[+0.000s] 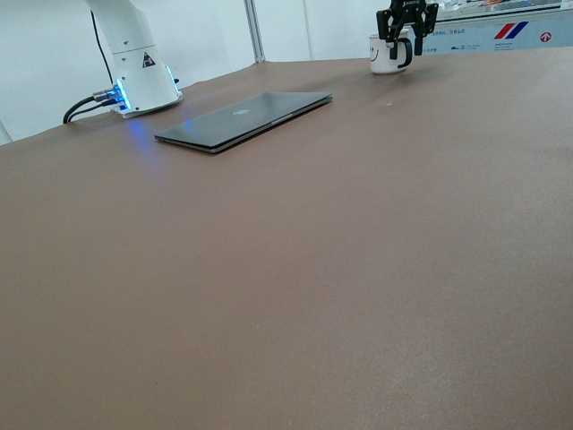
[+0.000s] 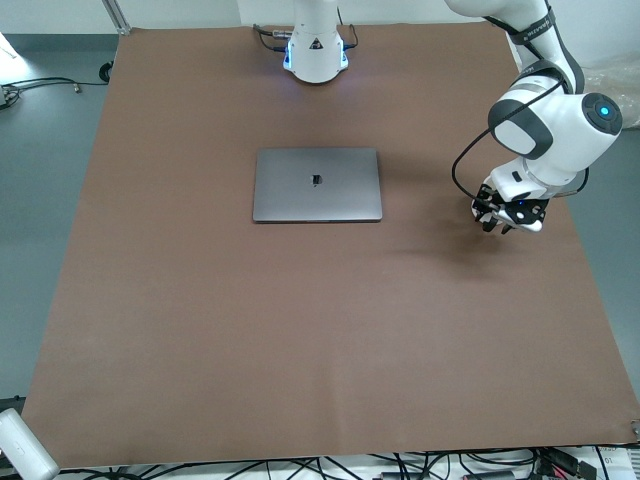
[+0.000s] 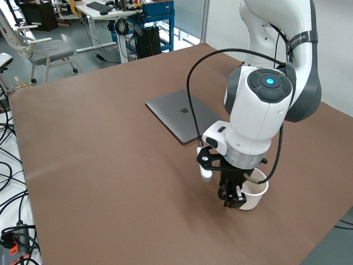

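Note:
A closed silver laptop (image 2: 317, 185) (image 1: 243, 121) (image 3: 183, 115) lies on the brown table (image 2: 330, 330). The black gripper (image 1: 406, 27) (image 3: 232, 192) hangs low at the table's right side in the left view, over a white mug (image 1: 383, 55) (image 3: 253, 189) with a dark handle, which stands near the edge right of the laptop. The mug is hidden by the arm in the left view. The fingers are at the mug's handle.
A white robot base (image 2: 316, 50) with cables stands at the back of the table. The front and left of the table are clear. Cables (image 2: 450, 465) run along the front beyond the edge.

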